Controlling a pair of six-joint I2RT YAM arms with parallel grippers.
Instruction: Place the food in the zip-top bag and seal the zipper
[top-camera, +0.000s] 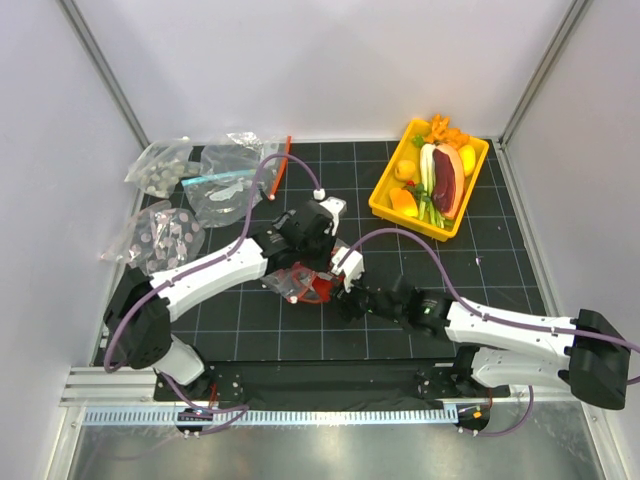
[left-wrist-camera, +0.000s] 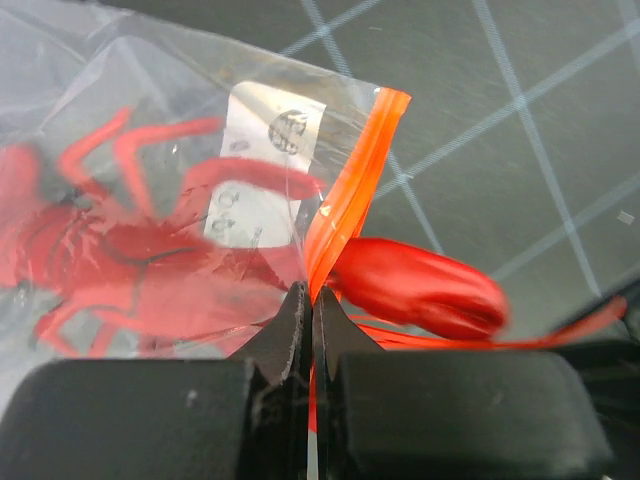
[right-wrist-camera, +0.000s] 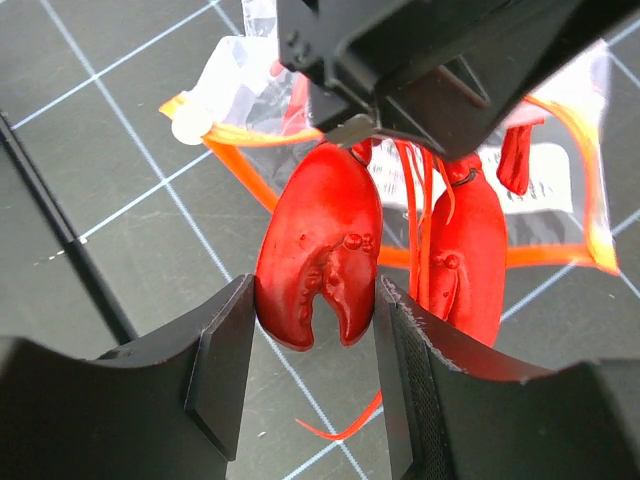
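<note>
A red toy lobster (left-wrist-camera: 150, 260) lies mostly inside a clear bag (left-wrist-camera: 60, 60) with an orange zipper edge (left-wrist-camera: 365, 175). Both claws stick out through the bag's mouth, as the right wrist view shows. My right gripper is shut on one claw (right-wrist-camera: 320, 235), its fingers on either side of the tip; the other claw (right-wrist-camera: 470, 260) hangs just beside it. My left gripper is shut on the orange edge, pinching it thinly between its fingertips. From above, the arms hide much of the bag (top-camera: 285, 278).
Clear bags (top-camera: 168, 240), one with a blue zipper, lie at the back left. A yellow bin (top-camera: 383, 190) of toy food stands at the back right. Dark tabletop is free in front of the bin.
</note>
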